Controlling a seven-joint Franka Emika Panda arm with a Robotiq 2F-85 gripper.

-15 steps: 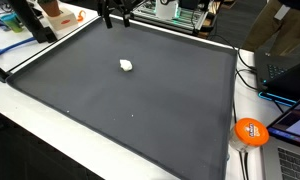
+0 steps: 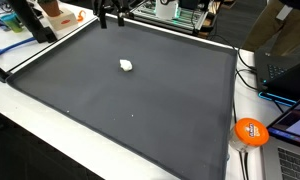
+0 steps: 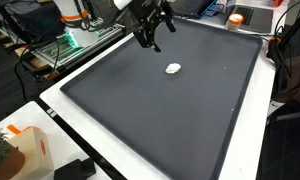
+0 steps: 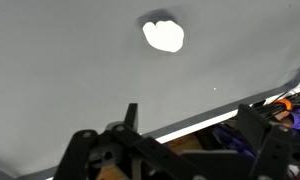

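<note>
A small white lump (image 2: 126, 65) lies on the dark grey board (image 2: 140, 100), nearer its far side. In the wrist view the same white lump (image 4: 165, 36) sits near the top, beyond the fingertips. My gripper is open, its two dark fingers wide apart with nothing held between them. From the second exterior view the gripper (image 3: 158, 40) hangs over the board, a short way from the white lump (image 3: 172, 69) and not touching it.
An orange-lidded tub (image 2: 251, 132) stands off the board's right side, near a laptop (image 2: 292, 160). Cables and assorted items, including an orange-brown pot (image 3: 28, 144), crowd the opposite side. Most of the board is bare.
The gripper has shifted slightly at the far edge of the board, fingers still apart. The white lump stays in the same place.
</note>
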